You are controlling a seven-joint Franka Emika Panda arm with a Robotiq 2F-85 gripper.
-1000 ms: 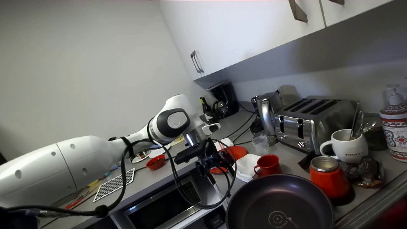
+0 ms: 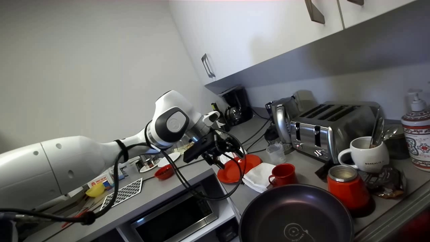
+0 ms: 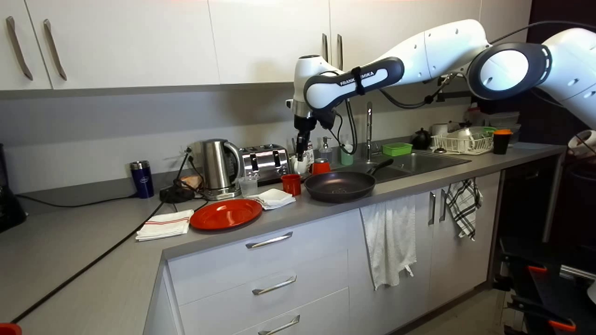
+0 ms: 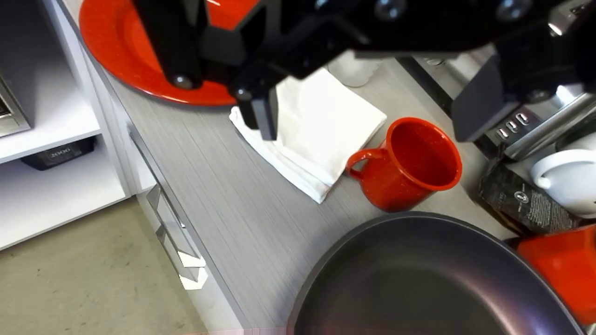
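My gripper stands open in the wrist view, its dark fingers point(image 4: 484, 100) far apart and nothing held between them. Below it on the grey counter are a red mug point(image 4: 385, 178), its handle toward a folded white cloth point(image 4: 335, 120), and a black frying pan point(image 4: 413, 279). A red plate point(image 4: 120, 47) lies partly behind the finger at the upper left. Exterior view 2 has the gripper point(image 3: 302, 153) hanging above the counter, with the mug point(image 3: 291, 184), pan point(image 3: 338, 187) and plate point(image 3: 223, 215) lower down.
Along the wall stand a kettle point(image 3: 213, 167), a toaster point(image 3: 265, 162) and a clear cup point(image 2: 276, 153). A red pot point(image 2: 348, 187) and a white mug with utensils point(image 2: 369, 155) sit beyond the pan. Bare counter point(image 4: 246, 190) runs along the front edge; cables cross the left side.
In exterior view 1 the arm and gripper have risen and shifted slightly left. The mug, pan, cloth and plate lie where they were.
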